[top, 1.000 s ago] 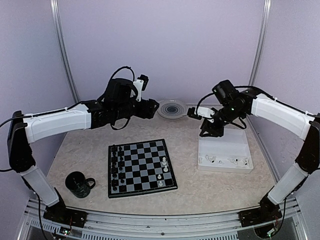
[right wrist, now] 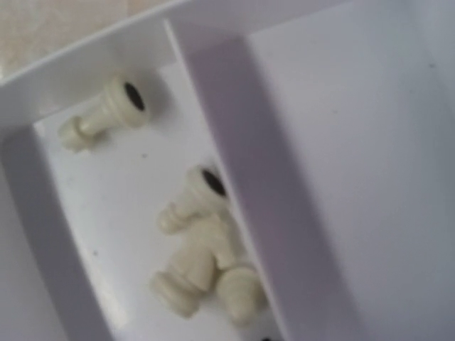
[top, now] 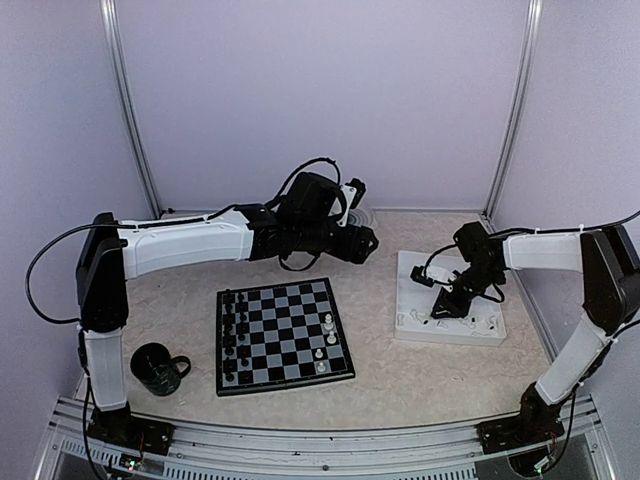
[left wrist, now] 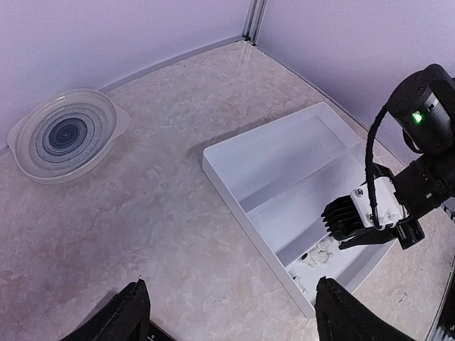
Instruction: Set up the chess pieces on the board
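Observation:
On the chessboard, black pieces stand along the left side, and several white pieces stand at the right. More white pieces lie in the front compartment of the white tray. In the right wrist view a white piece lies alone on its side; several others form a cluster around a white knight. My right gripper hangs low over that compartment, fingers apart, its fingers largely outside its own view. Behind the board, my left gripper is raised and open, empty between its fingers.
A dark mug stands left of the board. A round clear lid or bowl lies at the back, partly hidden by the left arm in the top view. The tray's divider rises right beside the clustered pieces. Table between board and tray is clear.
My right gripper has come down and forward from the tray's back edge to the front compartment. The left gripper has swung right, now covering much of the round lid. The board pieces are unchanged.

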